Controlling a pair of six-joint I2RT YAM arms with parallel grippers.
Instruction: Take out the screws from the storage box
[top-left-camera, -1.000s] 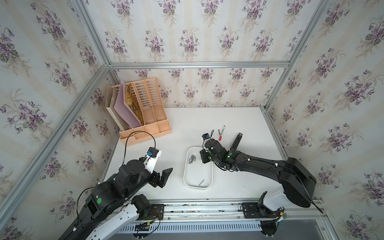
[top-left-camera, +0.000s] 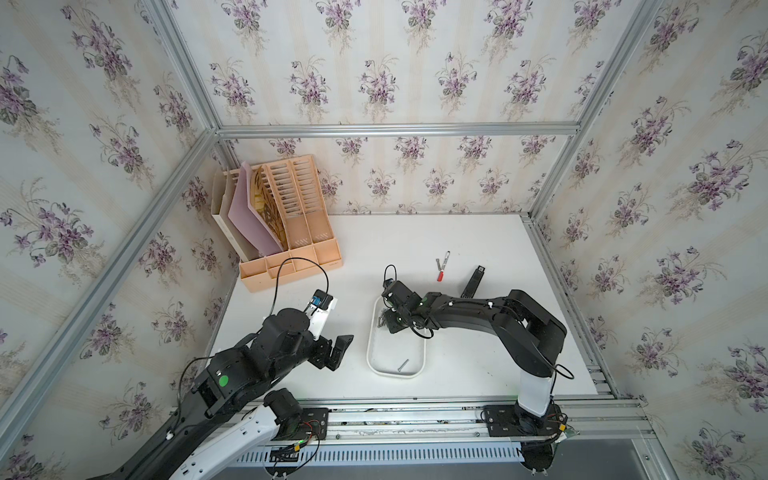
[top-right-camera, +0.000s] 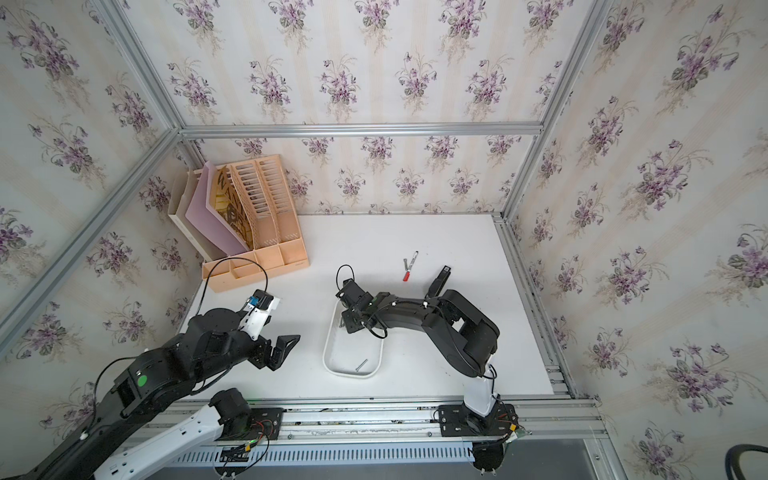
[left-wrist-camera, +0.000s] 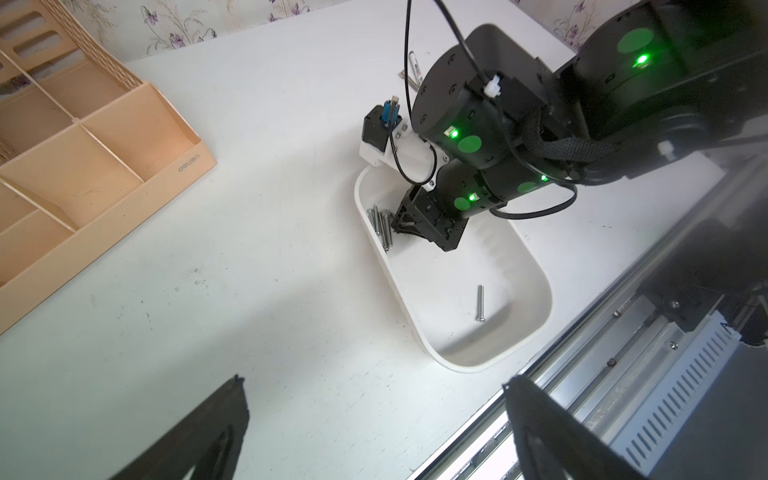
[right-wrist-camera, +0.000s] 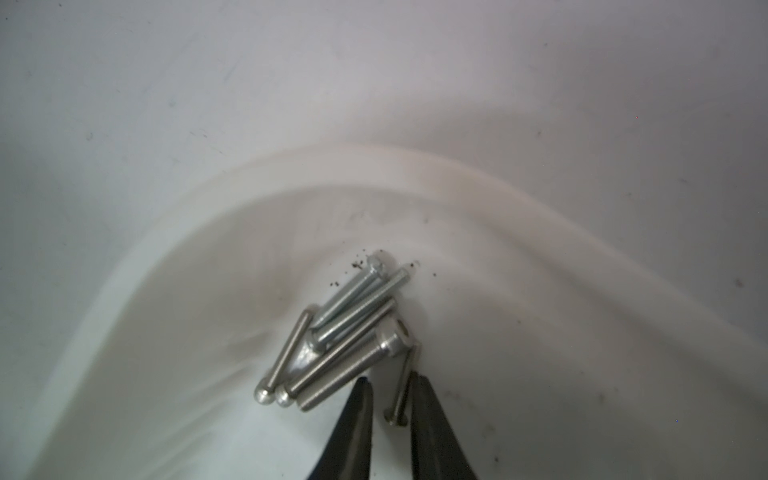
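Observation:
The white storage box (left-wrist-camera: 416, 324) stands on the table. In the right wrist view a cluster of several silver screws (right-wrist-camera: 352, 352) lies in one rounded corner. A smaller screw (right-wrist-camera: 405, 384) rests beside that cluster and shows between the tips of my right gripper, which is part open, with a gap on its left side. A lone screw (left-wrist-camera: 481, 303) lies near the box's front end. My left gripper, wide open and empty, hovers left of the box. From the top left view, the right arm hides part of the screw cluster.
A beige organizer (top-left-camera: 292, 256) with folders stands at the back left. A red-handled tool (top-left-camera: 441, 273) and a black object (top-left-camera: 473, 281) lie right of and behind the box. Bare table stretches between organizer and box.
The right gripper has moved left and down, from the box's right rim to the screw cluster. Recently my left arm has shifted slightly right. The box has stayed in place.

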